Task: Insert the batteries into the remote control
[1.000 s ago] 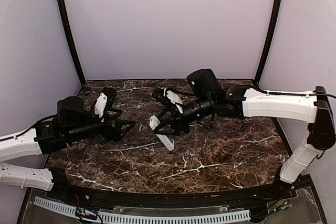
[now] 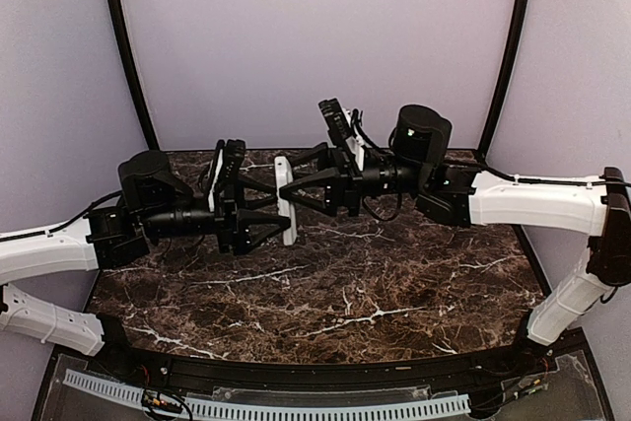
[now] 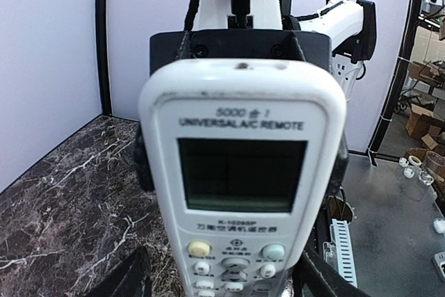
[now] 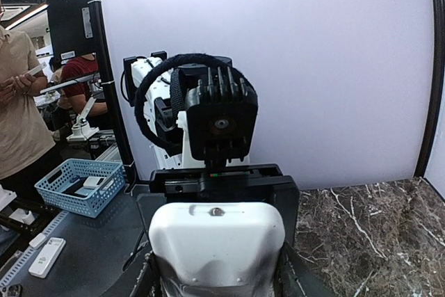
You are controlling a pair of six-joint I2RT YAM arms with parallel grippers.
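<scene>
The white remote control (image 2: pixel 287 212) stands upright in mid-air above the marble table. My right gripper (image 2: pixel 296 191) is shut on it from the right. My left gripper (image 2: pixel 272 206) has its fingers at the remote's other side, around its lower part; whether they grip it I cannot tell. In the left wrist view the remote (image 3: pixel 242 172) shows its screen and buttons, upright, with the left fingers low at either side. In the right wrist view the white top end of the remote (image 4: pixel 215 241) fills the bottom middle. No batteries can be made out.
The marble table (image 2: pixel 355 293) is bare below the arms. Outside the work area, the right wrist view shows a blue basket (image 4: pixel 80 186), a small white device (image 4: pixel 47 257) and people at the left.
The remote has risen and turned upright in my right gripper. My left gripper has risen and moved right until its fingers reach the remote.
</scene>
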